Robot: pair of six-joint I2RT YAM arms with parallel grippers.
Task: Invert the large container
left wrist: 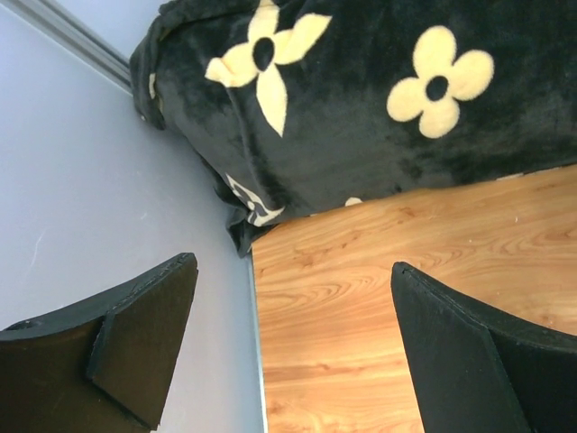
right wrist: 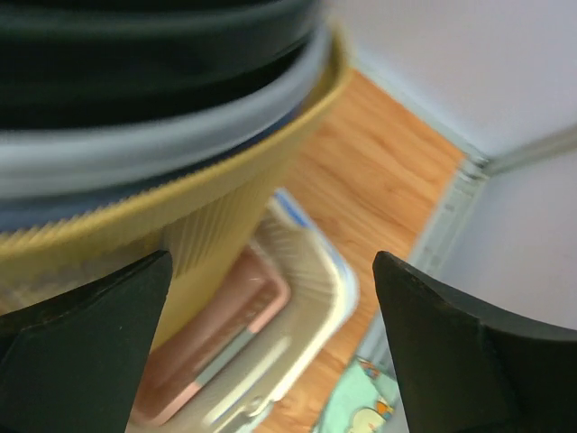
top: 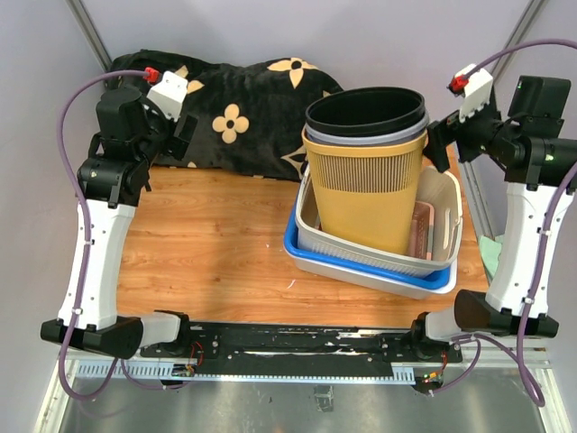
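A nested stack of bins, the yellow bin (top: 365, 194) outermost with grey and black bins (top: 365, 110) inside, stands mouth up. It rests in the large beige basket (top: 444, 212), which sits on a blue-and-white tub (top: 361, 276). At the stack's right rim is my right gripper (top: 439, 144), open, with one of its fingers (right wrist: 99, 334) overlapping the yellow wall in the right wrist view; contact there cannot be made out. My left gripper (top: 183, 135) hangs open over the left side, nothing between its fingers in the left wrist view.
A dark flowered cushion (top: 230, 108) leans along the back wall. The wooden floor (top: 203, 248) at left and centre is clear. A pinkish box (top: 421, 230) lies inside the basket beside the bin. A green cloth (right wrist: 356, 401) lies by the right wall.
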